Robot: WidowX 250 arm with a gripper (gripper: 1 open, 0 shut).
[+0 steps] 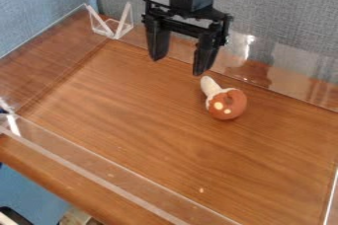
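My black gripper (179,51) hangs from the top centre, open, its two fingers spread apart above the wooden surface with nothing between them. Below and right of it a toy mushroom (227,105) lies on its side, with an orange spotted cap and a pale stem pointing toward the back.
The wooden tray floor (145,140) is mostly clear, bordered by transparent walls. A clear plastic bracket (110,24) sits at the back left corner. Grey and blue padded walls stand behind and to the left.
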